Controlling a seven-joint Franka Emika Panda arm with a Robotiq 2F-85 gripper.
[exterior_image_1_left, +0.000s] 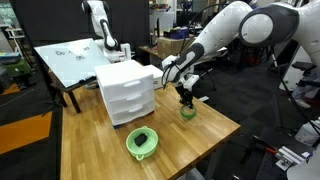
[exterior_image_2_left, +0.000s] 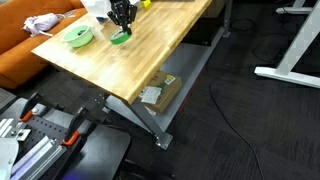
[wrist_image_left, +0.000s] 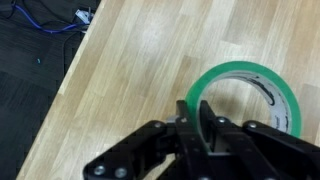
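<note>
A roll of green tape (wrist_image_left: 290, 103) shows large in the wrist view, its near-left rim between the black fingers of my gripper. The gripper is shut on that rim. In exterior view 1 the tape (exterior_image_1_left: 188, 113) is at the lower end of the gripper (exterior_image_1_left: 186, 103), over the right part of the wooden table. The other outside view has the tape (exterior_image_2_left: 121, 38) just below the gripper. Whether the roll touches the tabletop is hard to tell.
A green bowl (exterior_image_1_left: 142, 143) with a dark object inside stands toward the table's front. White drawers (exterior_image_1_left: 127, 92) stand at the table's back left. Bare wood (exterior_image_1_left: 95, 150) lies left of the bowl. The table edge runs at left in the wrist view, with cables beyond it.
</note>
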